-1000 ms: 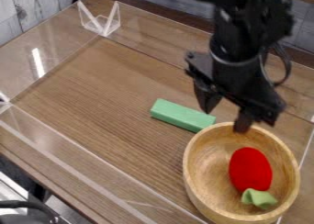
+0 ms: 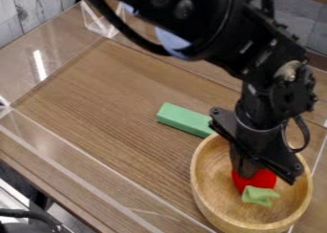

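My black gripper (image 2: 262, 151) reaches down into a round wooden bowl (image 2: 209, 191) at the lower right, over a red object (image 2: 255, 180) with a green part (image 2: 259, 196). The gripper hides much of the red object; whether anything is between the fingers is hard to see. A green block (image 2: 182, 119) lies on the wood just outside the bowl, at its upper left.
The wooden table (image 2: 90, 122) is clear across the middle and left. At the top, a blue part of the arm shows. A dark cable or part shows at the bottom left corner.
The arm has moved down and toward the viewer, from above the bowl's far side to low inside it, now covering much of the red object.
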